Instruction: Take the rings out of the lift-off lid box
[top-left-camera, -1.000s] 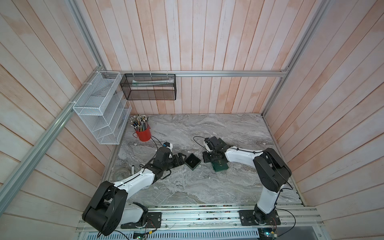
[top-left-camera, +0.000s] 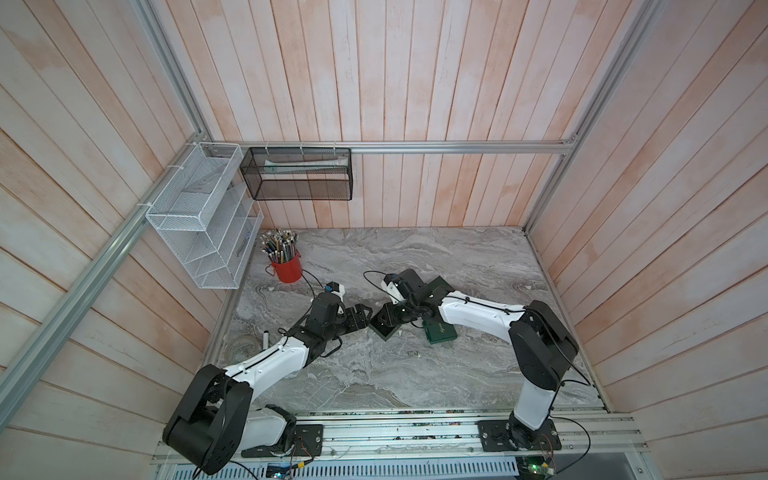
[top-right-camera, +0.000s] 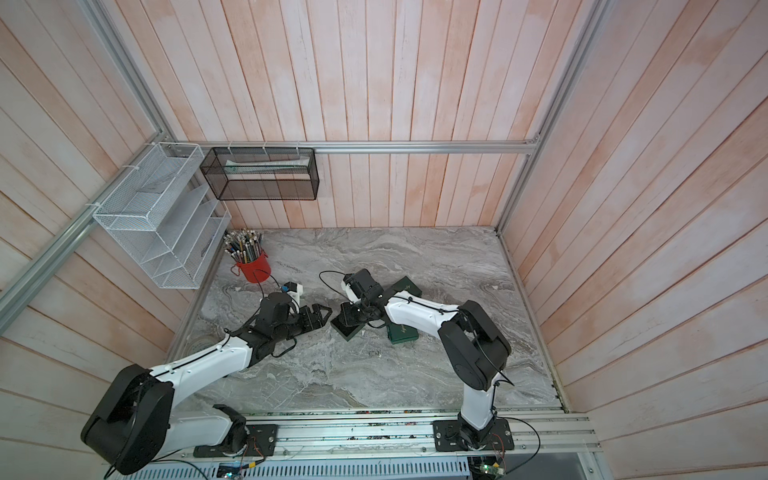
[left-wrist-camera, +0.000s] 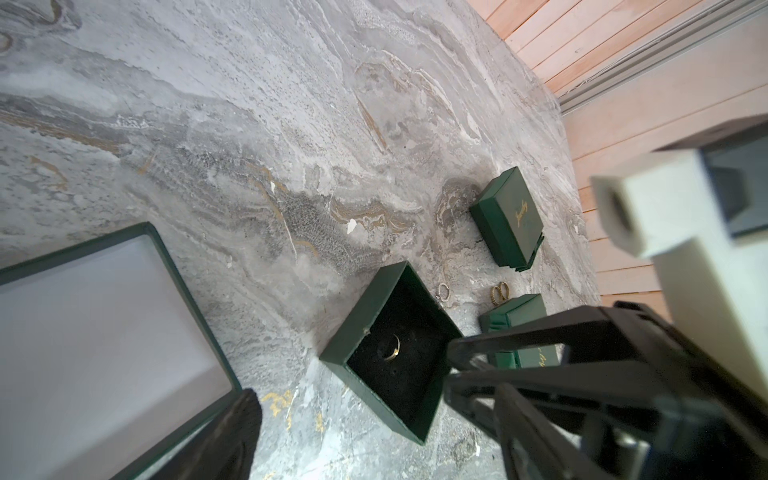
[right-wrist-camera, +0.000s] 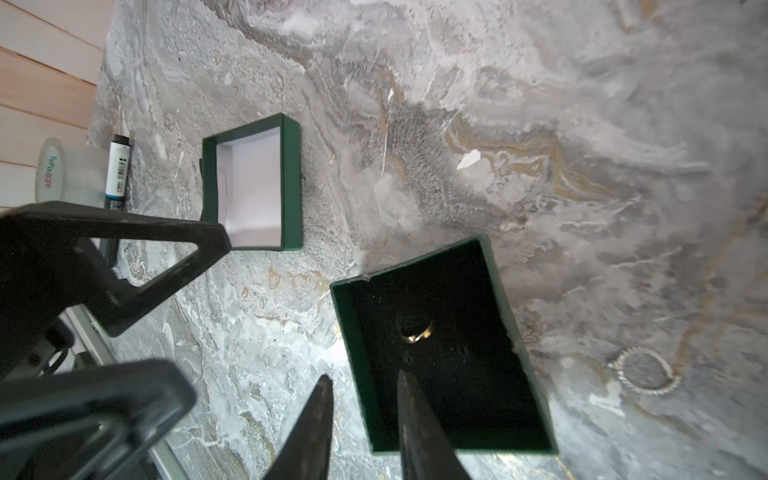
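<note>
The open green box lies on the table with a gold ring set in its black insert. Its lid, white inside, lies upturned at the left in the left wrist view. My right gripper is over the near side of the box; its fingers are a small gap apart, with nothing between them. Just left of the box, my left gripper has its fingers wide apart and empty. A silver ring rests on the table beside the box, and gold rings lie farther off.
Two more green boxes stand on the right, partly behind the right arm. A red bucket of brushes is at the back left. A marker lies by the lid. The front middle of the table is clear.
My right gripper has moved left from beside the box to over it, covering part of it in the top left view. The left gripper and the box stay nearly where they were.
</note>
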